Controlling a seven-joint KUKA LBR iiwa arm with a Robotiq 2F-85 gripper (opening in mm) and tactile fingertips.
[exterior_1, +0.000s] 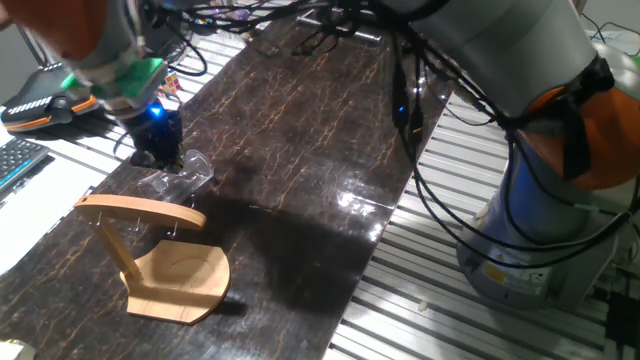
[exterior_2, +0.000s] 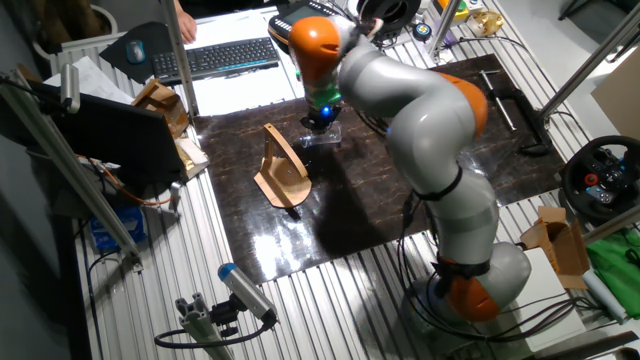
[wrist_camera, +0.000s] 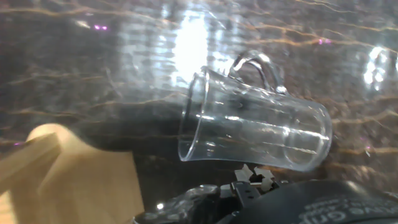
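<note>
A clear glass mug (wrist_camera: 258, 124) lies on its side on the dark marbled table, its mouth to the left and its handle toward the top of the wrist view. My gripper shows at the bottom edge of that view, just below the mug's side, its metal fingertips close together with nothing visible between them. Whether they touch the glass is not clear. In exterior view 1 the gripper (exterior_1: 160, 165) hangs over the mug (exterior_1: 187, 178), tilted. A wooden stand (exterior_1: 180, 280) with a curved top bar and small metal hooks stands nearer the camera; the hooks are empty.
The table (exterior_1: 300, 130) is bare to the right of the mug and stand. A keyboard (exterior_2: 215, 60) and a person's hand (exterior_2: 187, 27) are beyond its far edge. Cables (exterior_1: 430, 190) hang from the arm.
</note>
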